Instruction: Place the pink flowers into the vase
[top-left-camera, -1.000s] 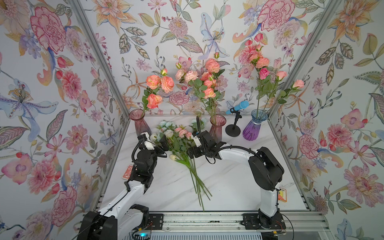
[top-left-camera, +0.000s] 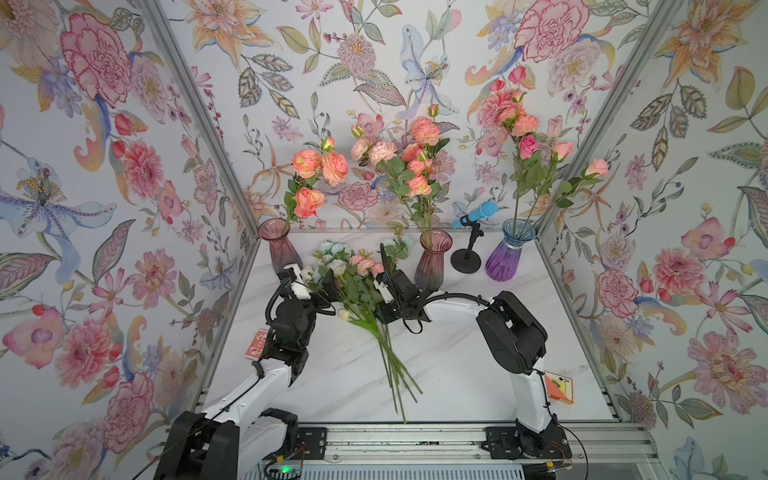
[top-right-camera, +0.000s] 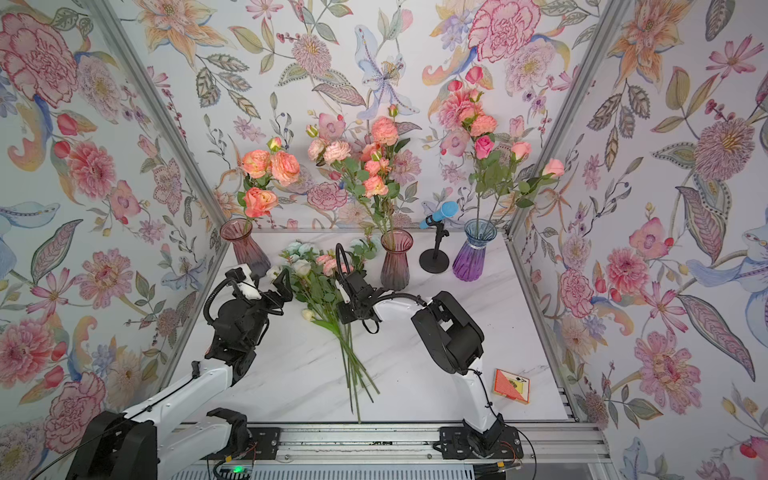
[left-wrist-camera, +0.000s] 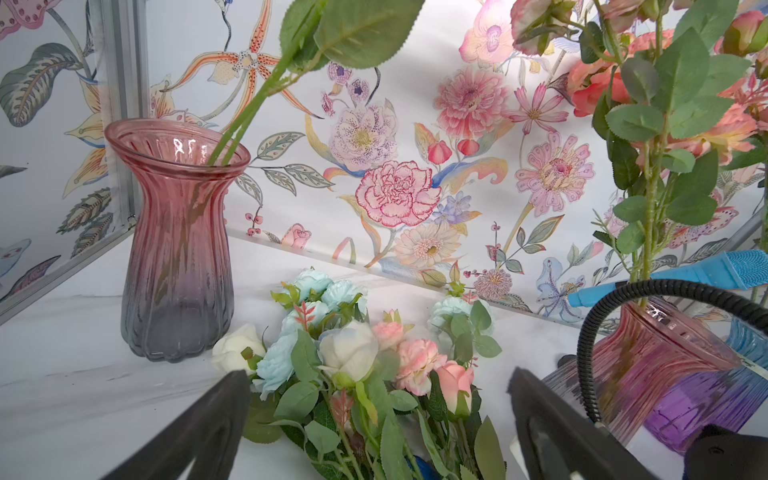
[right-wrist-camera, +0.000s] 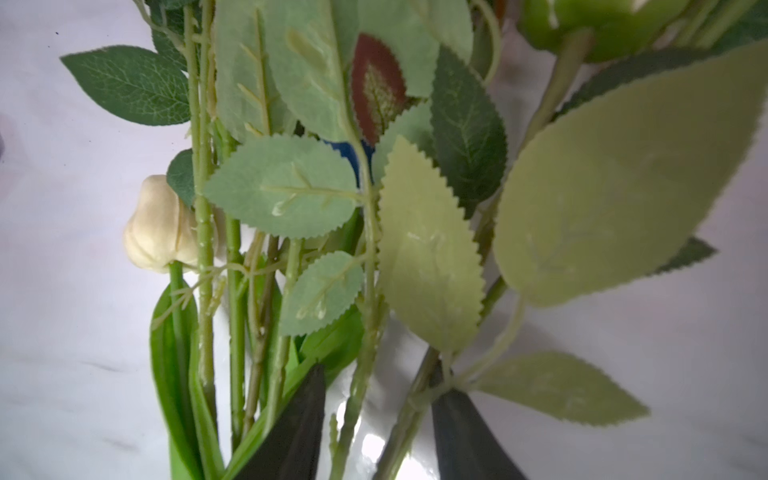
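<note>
Pink flowers (left-wrist-camera: 420, 364) lie on the table among white and pale blue blooms, their stems (top-left-camera: 392, 360) running towards the front edge. My right gripper is low over the bunch, its fingers (right-wrist-camera: 292, 428) parted, with a brown-green stem and a thinner green one showing in the gap. Neither finger clearly grips them. My left gripper stands open with nothing held, left of the bunch in the top views. Behind are a pink-grey vase (left-wrist-camera: 176, 264) at left, a similar vase (top-right-camera: 396, 260) in the middle and a purple-blue vase (top-right-camera: 472, 252) at right; each holds flowers.
A blue microphone (top-left-camera: 478, 213) on a black stand (top-left-camera: 465, 257) sits between the middle and right vases. Card boxes lie near the sides, one (top-right-camera: 512, 385) at front right. The table's front area (top-left-camera: 472, 380) beside the stems is mostly bare.
My right gripper has shifted left, further over the stems, its arm swinging left with it. The left arm looks nearly still. The bunch stays about where it was.
</note>
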